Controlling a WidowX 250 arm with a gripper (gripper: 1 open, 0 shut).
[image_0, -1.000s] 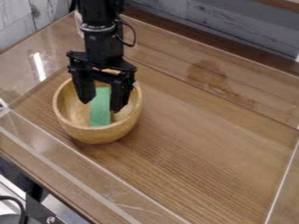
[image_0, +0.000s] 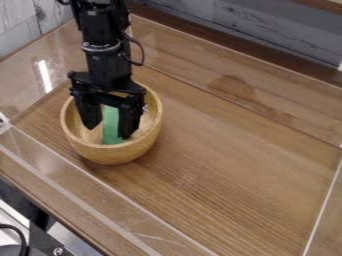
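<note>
A tan bowl (image_0: 124, 150) sits on the wooden table at the left. Inside it lies a green object (image_0: 111, 124). My black gripper (image_0: 110, 116) is down in the bowl over the green object, its two fingers apart on either side, open. Whether the fingers touch the green object cannot be seen clearly.
The wooden table (image_0: 241, 170) is clear to the right and front. A pale grey wall with a ledge runs along the back right. A black cable (image_0: 14, 240) lies off the table's edge at the lower left.
My gripper has moved a little to the left and down over the green object, which is now more hidden. The bowl looks about the same.
</note>
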